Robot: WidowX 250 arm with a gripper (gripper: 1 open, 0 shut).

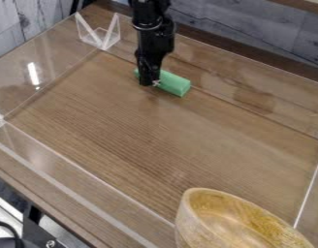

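Note:
The black gripper [151,76] reaches down from the top centre to a mint-green block [173,84] lying on the wooden table [148,155]. Its fingertips are low at the left end of the block. Whether they are open or shut on it is too small to tell.
A yellow bowl [227,218] sits at the bottom right. A clear plastic object [100,32] stands at the back left. Dark cables lie beyond the table's lower left edge. The middle and right of the table are otherwise clear.

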